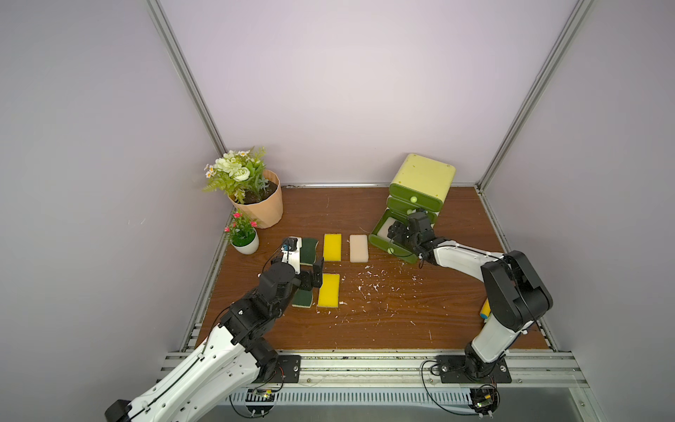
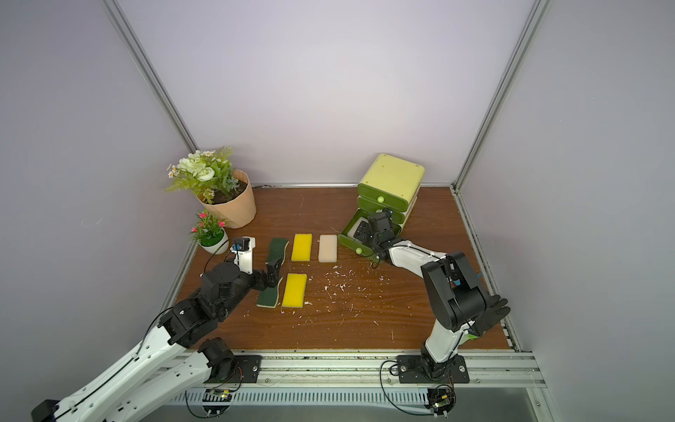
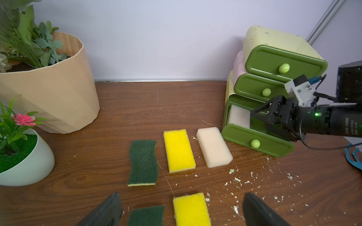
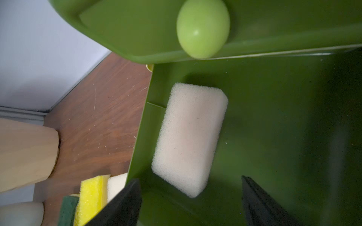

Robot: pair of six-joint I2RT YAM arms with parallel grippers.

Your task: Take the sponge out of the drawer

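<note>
A pale sponge (image 4: 190,137) lies flat in the open bottom drawer, against its left side. The green drawer (image 3: 248,143) is pulled out from the stacked cabinet (image 3: 286,49). My right gripper is partly open over the drawer; its blurred fingertips stand on either side of the sponge's near end, apart from it, with nothing between them. In the left wrist view the sponge shows just left of the right gripper's fingers (image 3: 262,111). Over the table's left part, my left gripper stands wide open and empty.
On the table lie a second pale sponge (image 3: 214,146), two yellow ones (image 3: 179,150) and two dark green ones (image 3: 143,162). White crumbs are scattered before the drawer. Two potted plants (image 1: 260,204) stand at the left. The closed upper drawers overhang the open one at its back.
</note>
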